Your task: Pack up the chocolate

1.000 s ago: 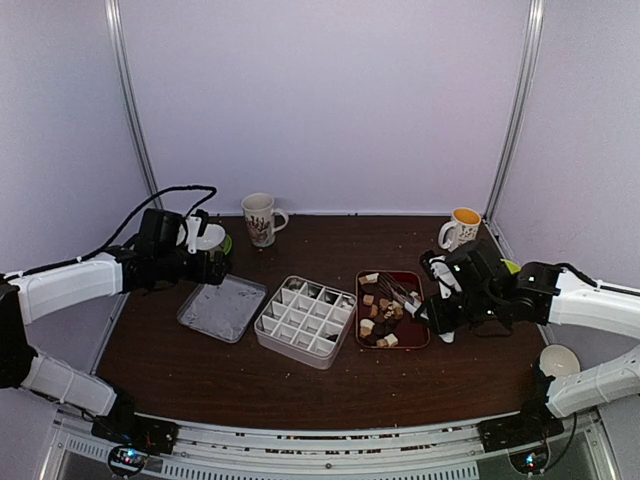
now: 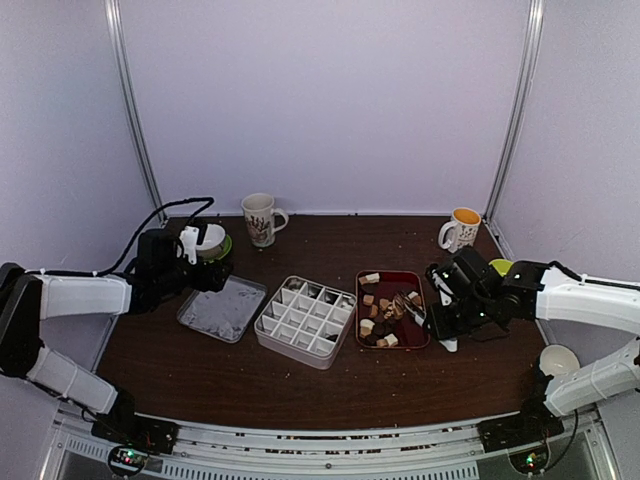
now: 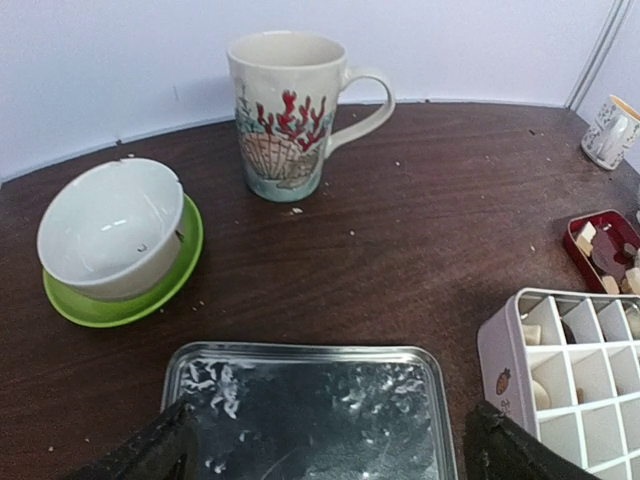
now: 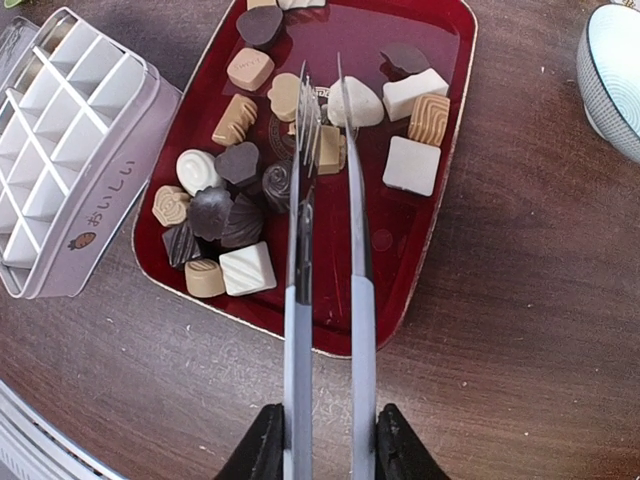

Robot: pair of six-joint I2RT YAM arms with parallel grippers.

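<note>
A red tray of assorted chocolates [image 2: 372, 280] sits right of a white compartment box [image 2: 305, 322], which holds a few pieces. My right gripper is shut on metal tongs [image 4: 360, 320], whose tips are over the chocolates near the tray's middle; whether they grip a piece is unclear. My left gripper [image 2: 205, 268] stands open above the left side, beside a metal lid or tray [image 2: 218, 312], with nothing between its fingers.
A tall mug [image 2: 258, 215] and a white bowl on a green saucer [image 3: 110, 230] stand at the back left. An orange-lined mug [image 2: 460, 228] and another bowl [image 4: 610, 80] are at the right. The front table is clear.
The left arm has shifted slightly. The right gripper with the tongs has moved a little over the red tray.
</note>
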